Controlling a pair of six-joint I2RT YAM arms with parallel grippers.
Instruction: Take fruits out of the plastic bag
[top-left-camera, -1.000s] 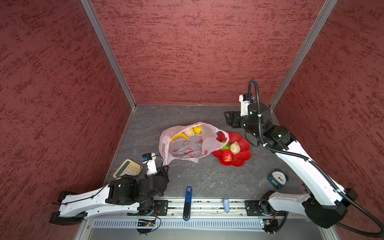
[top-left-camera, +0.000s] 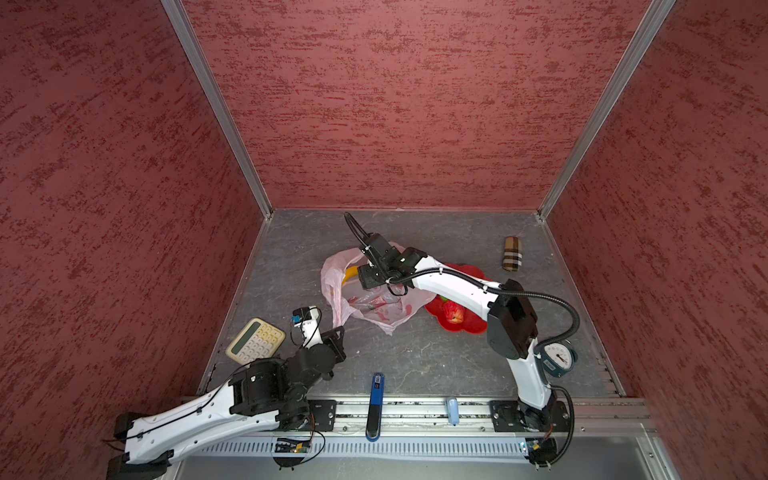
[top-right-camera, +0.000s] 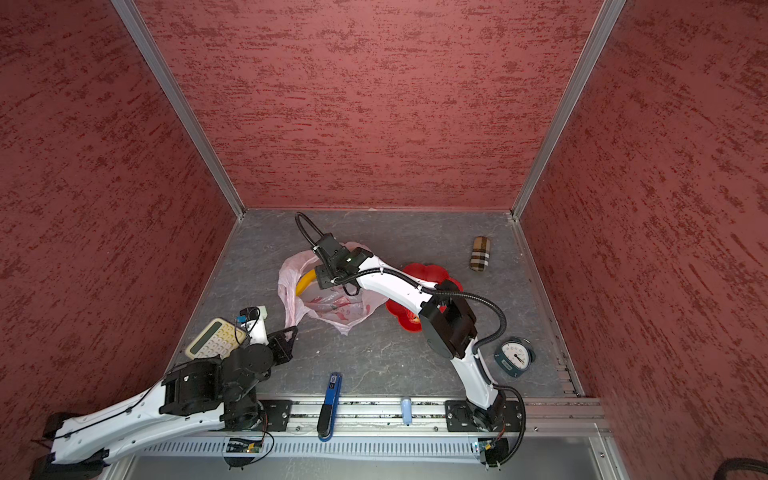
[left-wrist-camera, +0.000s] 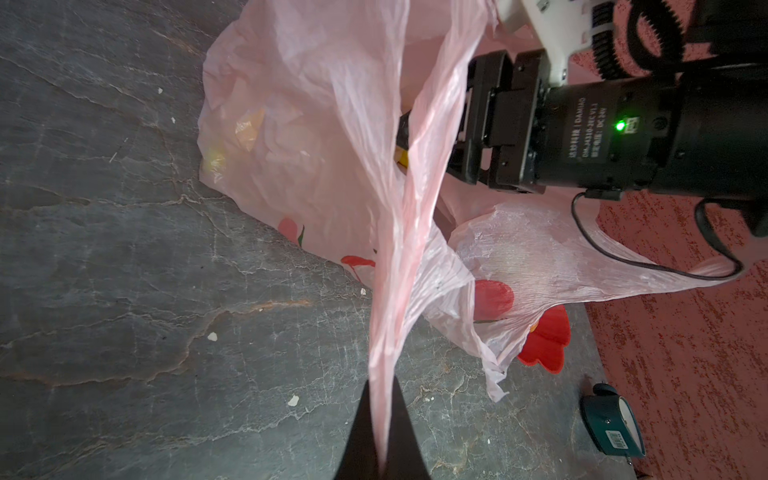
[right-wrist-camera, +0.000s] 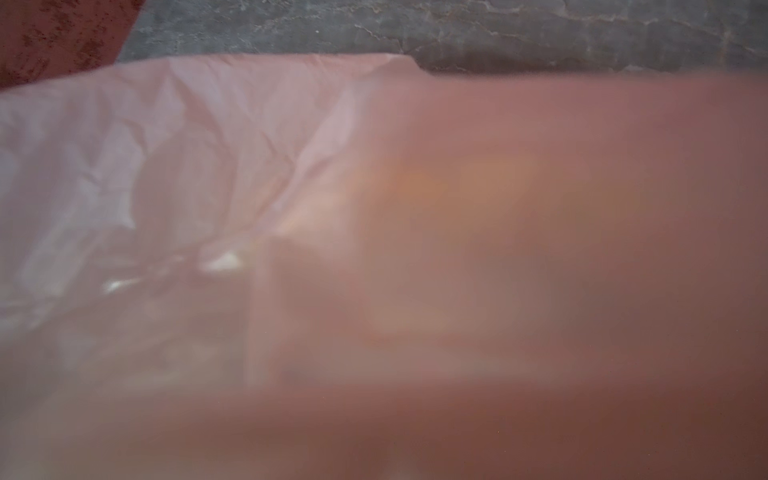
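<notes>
The pink plastic bag (top-left-camera: 384, 308) lies open mid-table, a banana (top-right-camera: 305, 280) inside at its left. My left gripper is shut on a gathered strand of the bag, pulling it toward the front left. My right gripper (top-left-camera: 368, 276) is down inside the bag beside the banana; in the right wrist view blurred pink film fills most of the picture, and what sits between its fingers is hidden. The red flower-shaped bowl (top-left-camera: 472, 321) right of the bag holds a red fruit (top-left-camera: 453, 312) and other fruit, partly covered by my right arm.
A calculator (top-left-camera: 254, 340) lies at the left, a blue-handled tool (top-left-camera: 376, 400) at the front edge, a clock-like dial (top-left-camera: 557, 358) at the front right and a plaid roll (top-left-camera: 512, 253) at the back right. The back-left table is clear.
My right arm has swung left from above the bowl down into the bag, covering the fruits there. My left gripper has shifted slightly right, still at the bag's corner.
</notes>
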